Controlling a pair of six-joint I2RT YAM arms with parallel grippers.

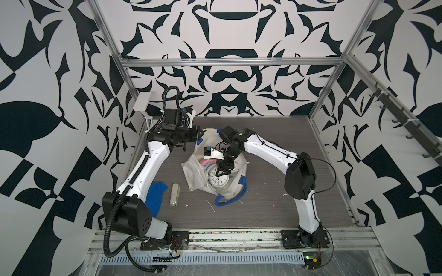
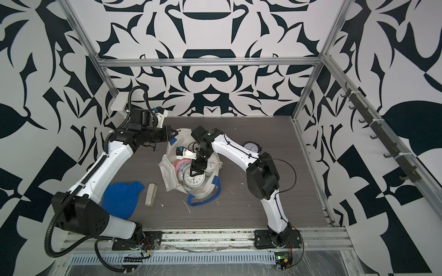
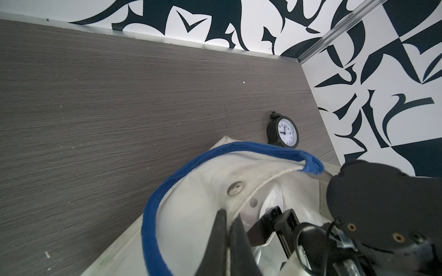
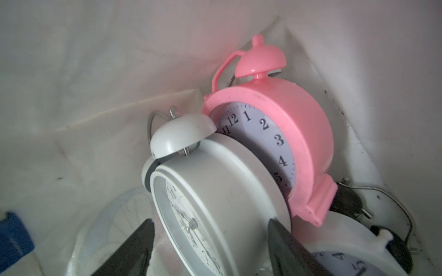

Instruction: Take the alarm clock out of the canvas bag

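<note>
The canvas bag [image 1: 195, 177], off-white with blue straps, stands mid-table with its mouth up. Pinched at its rim is a fold of cloth, with my left gripper shut on it. Inside, a white alarm clock [image 4: 225, 193] leans against a pink alarm clock [image 4: 303, 124], and part of another white clock [image 4: 350, 248] shows at the lower right. My right gripper reaches down into the bag, part open; its fingers [image 4: 131, 250] stand either side of the tilted white clock in the wrist view. Whether they touch it cannot be told.
A black alarm clock [image 3: 284, 131] lies face up on the table to the right of the bag. Left of the bag lie a blue cloth [image 2: 122, 200] and a pale slim object [image 2: 151, 194]. Open tabletop [image 2: 285, 184] extends to the right.
</note>
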